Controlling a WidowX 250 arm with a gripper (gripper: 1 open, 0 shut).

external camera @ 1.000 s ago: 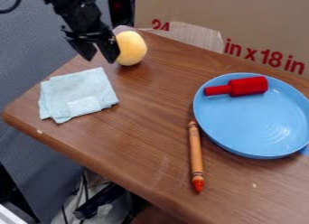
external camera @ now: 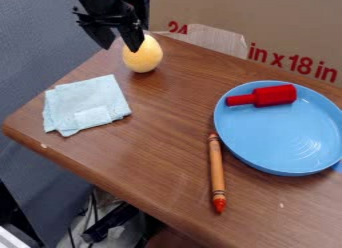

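The black gripper [external camera: 118, 40] hangs at the top left of the camera view, above the table's back-left corner, with its fingers pointing down just left of and above a pale yellow round object [external camera: 143, 56]; I cannot tell how far apart the fingers stand. A folded light blue cloth [external camera: 86, 105] lies at the left of the table. On the right is a blue plate [external camera: 278, 142] with a red rolling-pin-like object [external camera: 269, 96] on it. An orange crayon [external camera: 217, 174] lies left of the plate.
The wooden table [external camera: 147, 162] is clear in its middle and front left. A cardboard box [external camera: 267, 37] stands along the back right. The table's left edge drops to the floor.
The gripper has risen from beside the yellow object, uncovering more of it. The objects on the table look unchanged.
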